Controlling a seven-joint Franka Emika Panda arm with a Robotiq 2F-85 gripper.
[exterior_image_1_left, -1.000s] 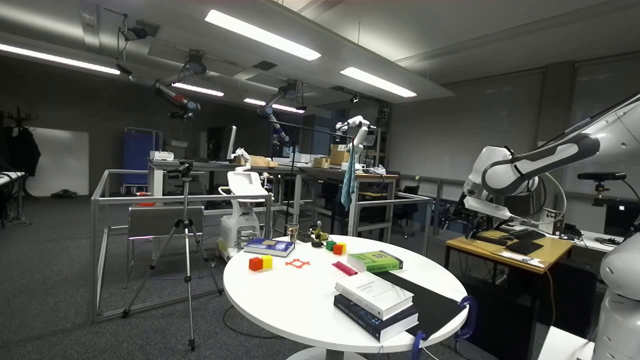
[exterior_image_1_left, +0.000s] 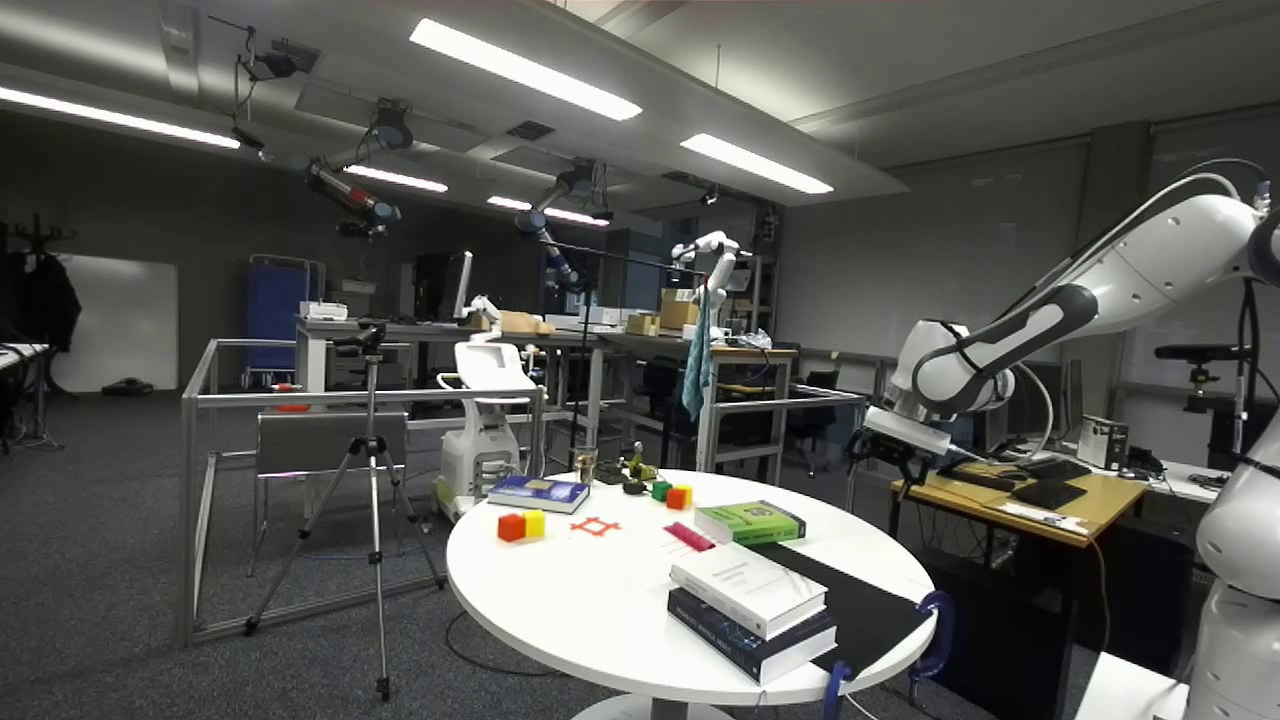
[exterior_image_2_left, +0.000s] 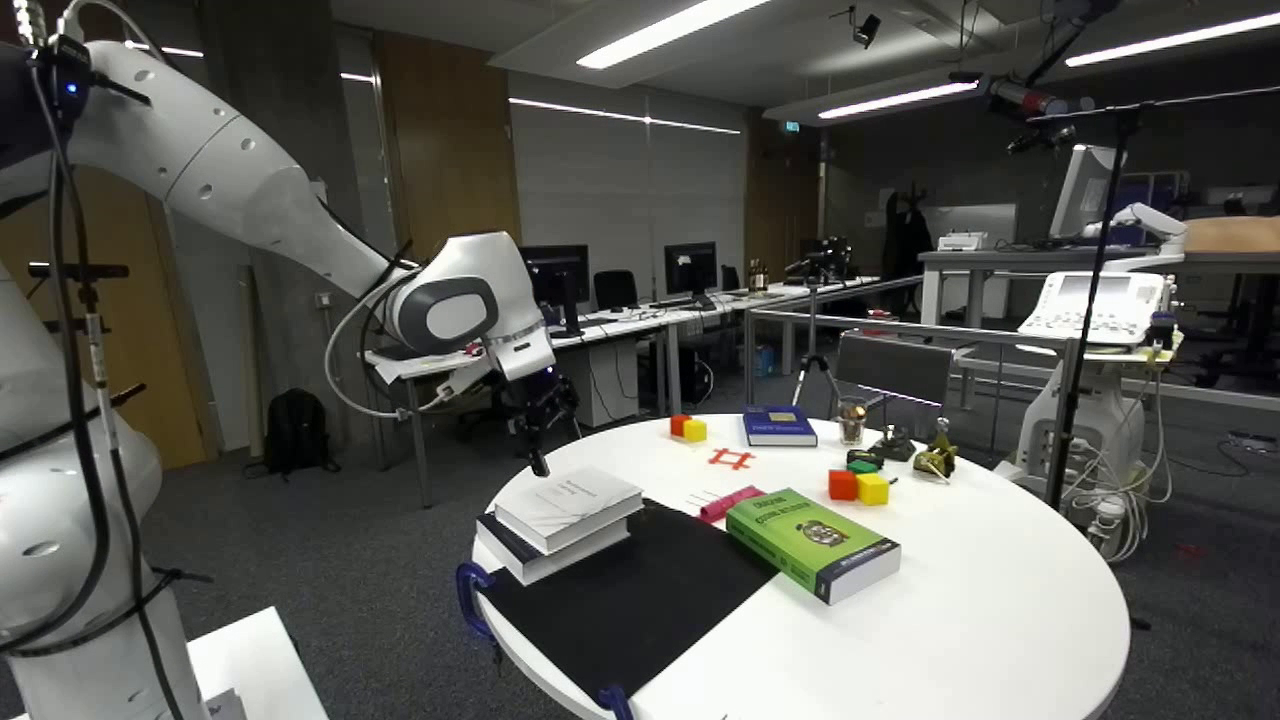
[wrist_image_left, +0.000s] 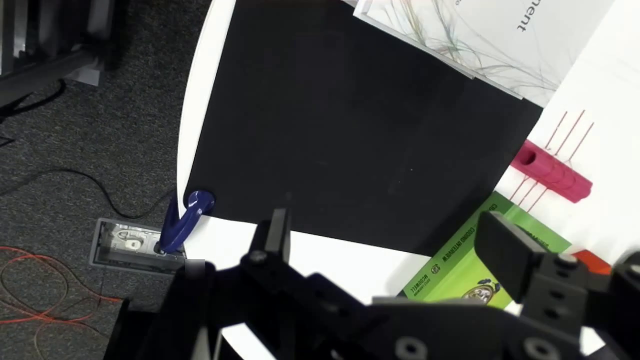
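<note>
My gripper stands open in the wrist view, its two fingers wide apart and nothing between them. It hangs above the table's edge, over the black mat (wrist_image_left: 360, 138). A green book (wrist_image_left: 459, 258) lies below, partly hidden by one finger. On the mat's other side, a white book (exterior_image_2_left: 567, 506) rests on a dark blue book (exterior_image_2_left: 516, 554). Beside the green book lies a pink tube (wrist_image_left: 555, 174) with thin red sticks crossing under it. Farther across the white round table (exterior_image_2_left: 960, 636) sits a blue book (exterior_image_2_left: 780, 427).
Red and yellow blocks (exterior_image_1_left: 521, 526), an orange-red frame (exterior_image_1_left: 595, 526), and another block cluster (exterior_image_1_left: 672, 494) stand on the table. A glass (exterior_image_2_left: 852, 420) and small figures (exterior_image_2_left: 936, 454) are at its far side. Blue clamps (wrist_image_left: 186, 222) grip the mat's edge. The table's front left is clear in exterior view 1.
In exterior view 1 the arm has swung left toward the table, and the gripper now sits lower and nearer its edge. The objects on the table have not moved.
</note>
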